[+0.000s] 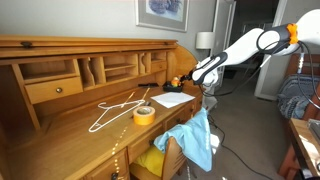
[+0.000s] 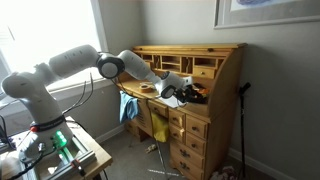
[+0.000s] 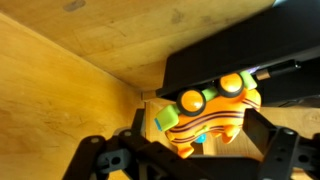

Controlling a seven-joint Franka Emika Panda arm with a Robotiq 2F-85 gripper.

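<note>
An orange striped toy with two round orange-and-black eyes and green ends lies by a black container in the wrist view. My gripper is open, its dark fingers spread to either side of the toy's near part. Whether either finger touches it cannot be made out. From the first exterior view, the toy appears as a small orange spot over the black container, at the desk's far end, with the gripper close beside it.
The wooden desk holds a white hanger, a roll of orange tape and white paper. Cubbyholes line its back. A light blue cloth hangs over the back of a wooden chair at the front.
</note>
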